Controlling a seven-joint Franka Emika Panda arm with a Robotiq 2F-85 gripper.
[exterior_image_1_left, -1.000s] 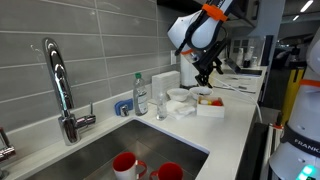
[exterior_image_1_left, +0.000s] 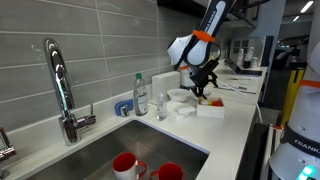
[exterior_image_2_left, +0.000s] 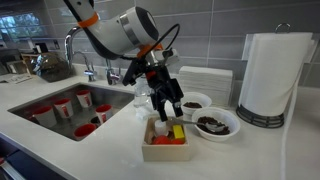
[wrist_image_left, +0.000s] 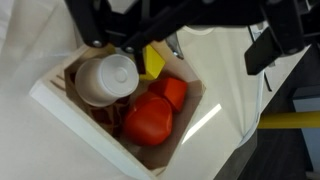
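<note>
My open gripper hangs over a small box, its fingers pointing down and nothing seen between them. In the wrist view the box (wrist_image_left: 60, 100) lies below and mostly left of the gap between the fingers. It holds a white lidded cup (wrist_image_left: 118, 76), a yellow item (wrist_image_left: 152, 64), a large red item (wrist_image_left: 148, 120) and a smaller red item (wrist_image_left: 174, 92). Exterior view 2 shows the same box (exterior_image_2_left: 165, 153) on the counter, with my gripper (exterior_image_2_left: 164, 108) just above its contents. From the side, the box (exterior_image_1_left: 210, 112) looks pale.
Beside the box stands a white bowl (exterior_image_2_left: 231, 121) with dark contents and a utensil; another bowl (exterior_image_2_left: 192, 98) is behind. A paper towel roll (exterior_image_2_left: 266, 80) stands at the right. Red mugs (exterior_image_1_left: 125, 165) sit in the sink (exterior_image_1_left: 90, 158). Counter space (exterior_image_2_left: 235, 165) in front is clear.
My gripper has come down closer to the box over the last second. The box and the things around it look unmoved.
</note>
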